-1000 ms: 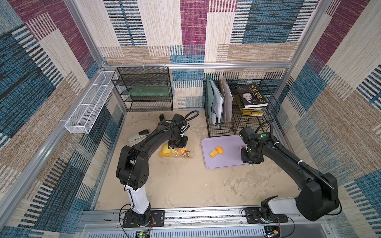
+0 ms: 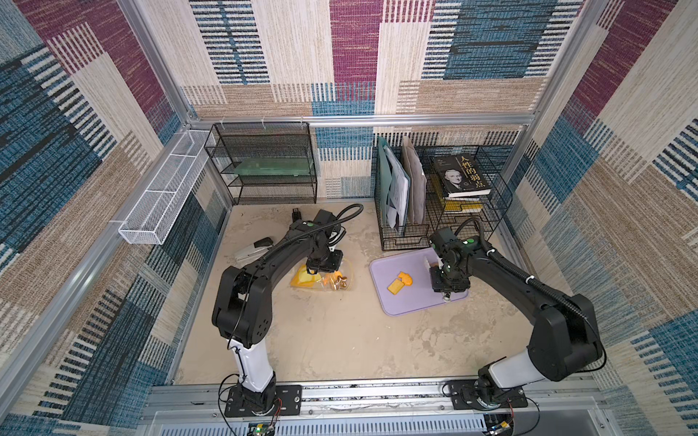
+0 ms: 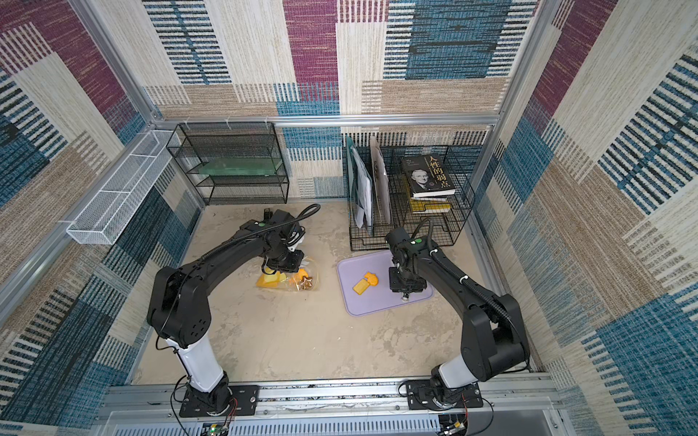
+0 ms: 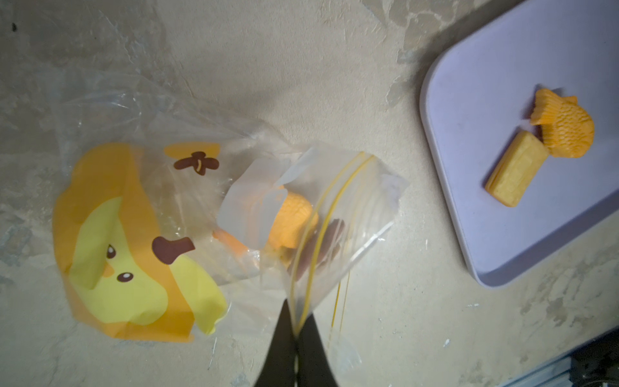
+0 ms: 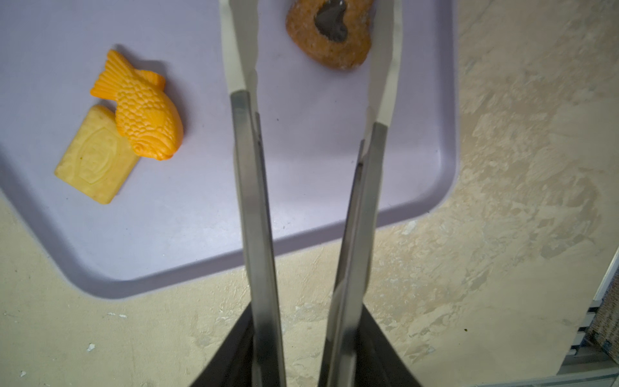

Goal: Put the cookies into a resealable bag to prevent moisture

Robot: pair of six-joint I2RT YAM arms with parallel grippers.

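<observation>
The clear resealable bag (image 4: 187, 238) with a yellow-orange cartoon print lies on the table, several cookies inside. My left gripper is shut on the edge of its mouth, beside the yellow zip lines. On the purple tray (image 2: 389, 305) a rectangular cookie (image 5: 96, 154) and an orange fish-shaped cookie (image 5: 148, 116) touch each other. A round brown cookie (image 5: 329, 38) with a dark centre lies on the tray between the fingers of my right gripper. The fingers stand apart; a gap shows at the cookie's left. The fingertips run out of view.
Behind the tray stands a black wire rack (image 2: 403, 239) with folders and books (image 2: 461, 174). A black mesh shelf (image 2: 265, 163) is at the back left. A grey-and-black item (image 2: 254, 249) lies left of the bag. The front table is clear.
My right gripper has moved left over the tray. The tray has shifted slightly toward the front, its cookies with it. The left arm and the bag are nearly still.
</observation>
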